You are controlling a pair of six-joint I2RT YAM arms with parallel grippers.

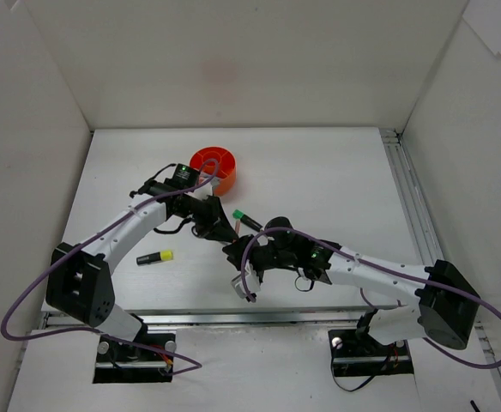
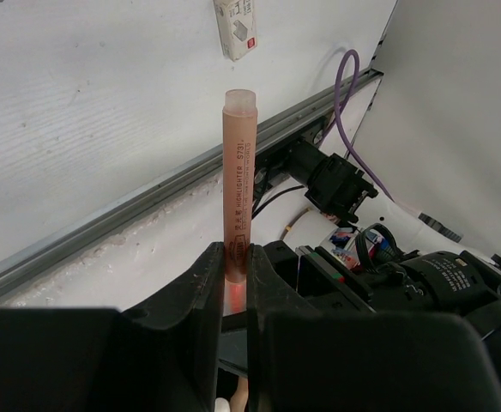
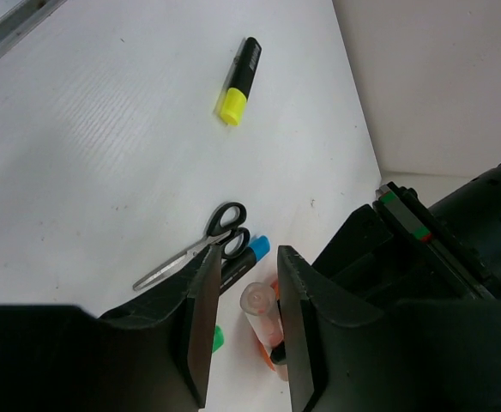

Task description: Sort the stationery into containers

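Note:
A pale orange highlighter (image 2: 239,163) is gripped near one end by my shut left gripper, with most of its length sticking out of the fingers. In the right wrist view, its clear-ended tip (image 3: 257,300) shows between the parted fingers of my right gripper, closer to the right-hand one. The right gripper stands open around that end; whether a finger touches it I cannot tell. From above, both grippers meet near the middle of the table. An orange divided container (image 1: 226,182) stands behind them.
A yellow-and-black highlighter (image 1: 154,257) lies at left. A green-capped black marker (image 1: 247,221) sits just behind the grippers. Scissors (image 3: 166,269) and a blue-capped marker (image 3: 257,248) lie close together. The left wrist view shows a small white box (image 2: 236,27). The table's right side is clear.

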